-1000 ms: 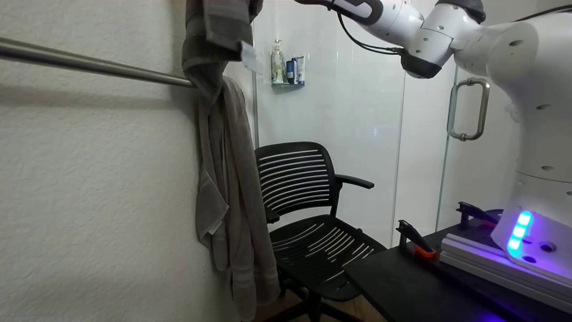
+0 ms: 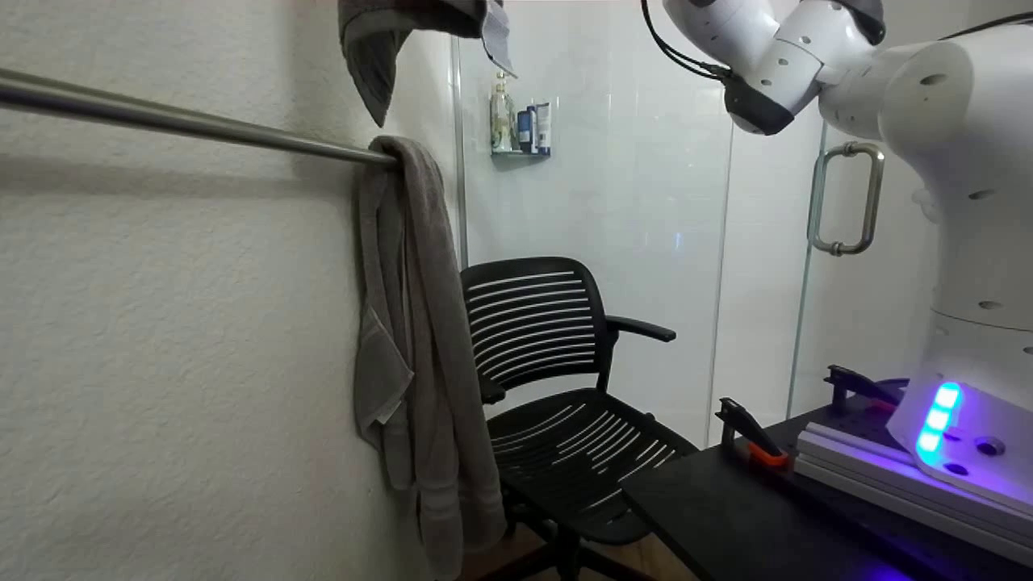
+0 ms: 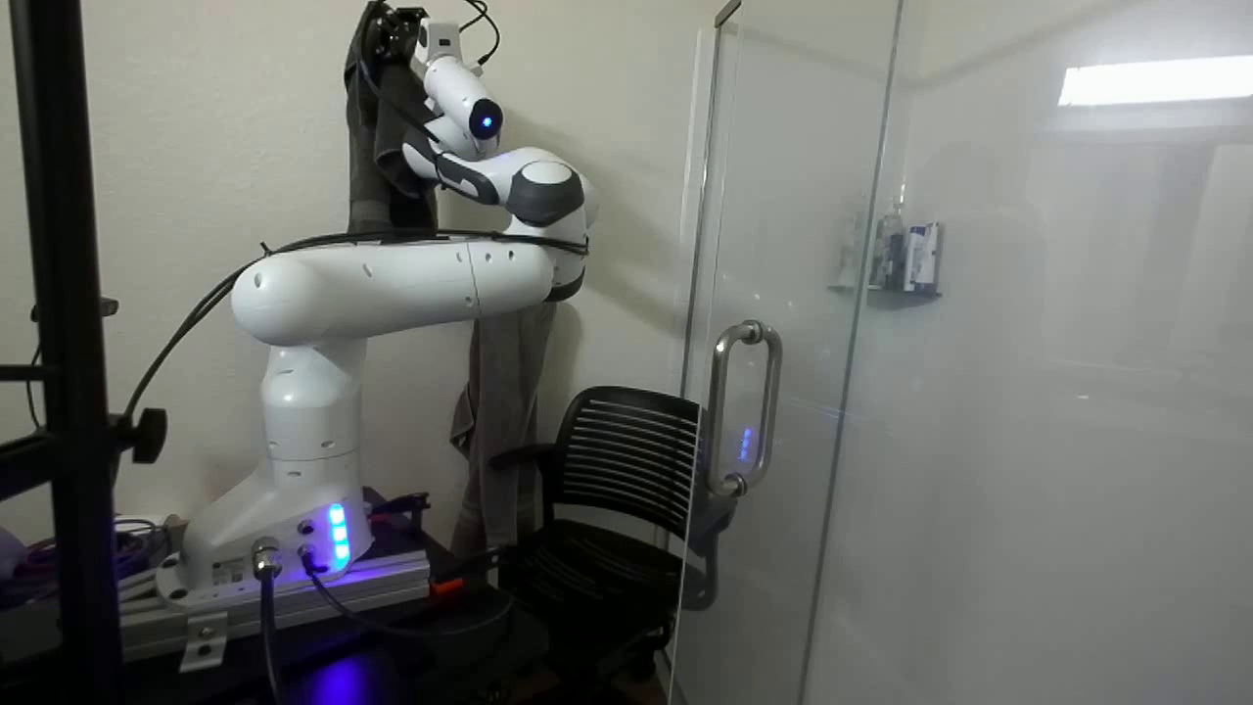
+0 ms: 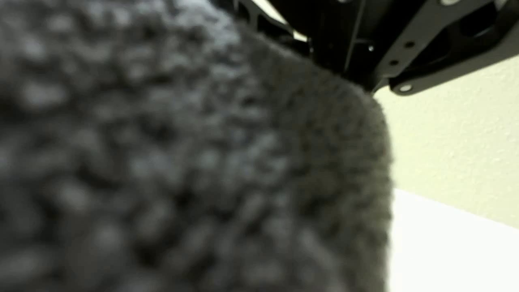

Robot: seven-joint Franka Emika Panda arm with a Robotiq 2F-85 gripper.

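A dark grey towel (image 2: 378, 48) hangs in the air above the rail (image 2: 184, 118), its lower corner just over the rail's end. High up in exterior view 2, my gripper (image 3: 390, 35) bears this towel by its upper part. The wrist view is mostly filled by the towel's pile (image 4: 170, 160), which covers the fingertips. My gripper is shut on the cloth, though the exact grip spot is hidden. A second grey towel (image 2: 436, 339) drapes over the rail's far end and hangs down the wall.
A black chair (image 2: 542, 329) stands below, beside the draped towel. Behind it are the glass door with its handle (image 2: 847, 198) and a corner shelf (image 2: 520, 153) with bottles. The black table (image 2: 736, 523) carries the arm's base. Most of the rail is bare.
The held towel has risen with the arm, its lower end now clear above the rail. More of the draped towel's top shows. The chair and the draped towel stay put.
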